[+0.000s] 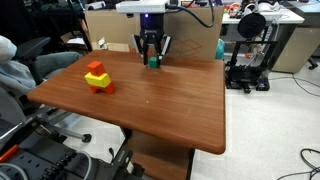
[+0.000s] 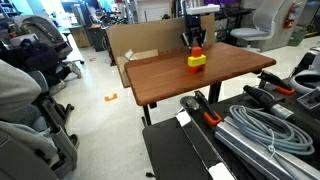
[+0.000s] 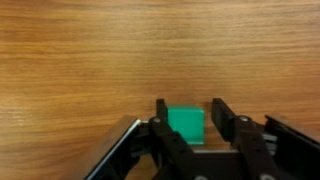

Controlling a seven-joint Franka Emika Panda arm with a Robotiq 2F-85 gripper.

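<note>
A green block lies on the wooden table, between the two dark fingers of my gripper in the wrist view. From exterior view 1 the same green block shows near the table's back edge, with the gripper lowered around it. The fingers stand part open, with a finger on either side; firm contact with the block does not show. A stack of red and yellow blocks stands at the table's left, also visible as a stack in exterior view 2, where the green block cannot be made out.
The wooden table is bare across its middle, right and front. A cardboard panel stands behind the back edge. Coiled grey cable lies on a dark surface in front of the table.
</note>
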